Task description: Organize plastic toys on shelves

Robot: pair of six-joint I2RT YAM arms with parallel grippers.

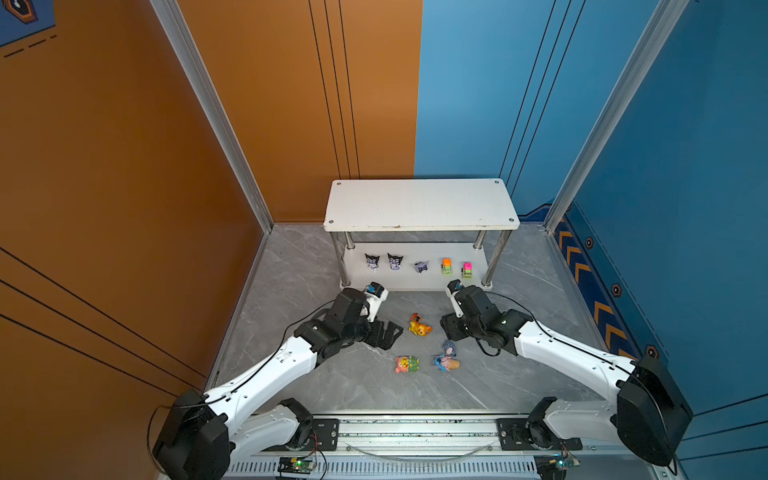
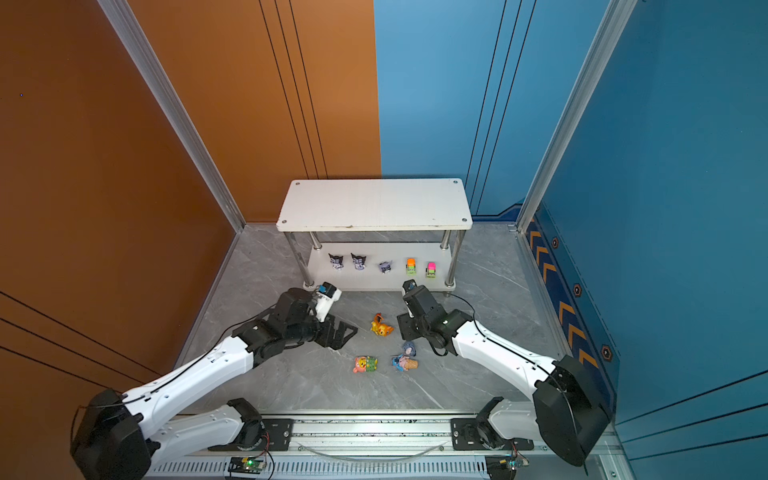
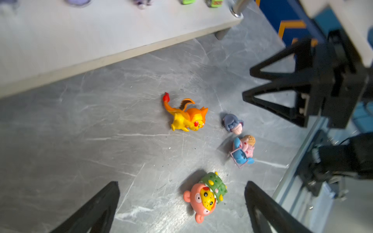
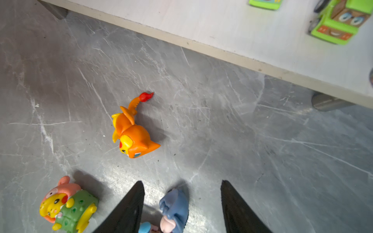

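On the grey floor lie an orange dragon toy [image 3: 186,116] with a red tail tip, a pink-and-green toy [image 3: 206,196], a blue-and-pink toy [image 3: 243,150] and a grey-blue donkey-like toy [image 4: 174,209]. My left gripper [image 1: 390,334] is open and empty, left of the orange dragon. Above the floor to the right of it, my right gripper has its fingers apart with nothing held; the grey-blue toy shows below, between the fingertips. The white shelf's lower board [image 1: 400,281] bears a row of toys, among them a pink-topped green car [image 1: 466,269] and an orange-topped green car [image 1: 446,265].
The upper shelf board [image 1: 424,204] is bare. Metal posts [image 1: 496,257] stand at the shelf's corners. Several small purple-and-black figures, such as the one at the left [image 1: 372,261], stand on the lower board. Floor at the front left is clear.
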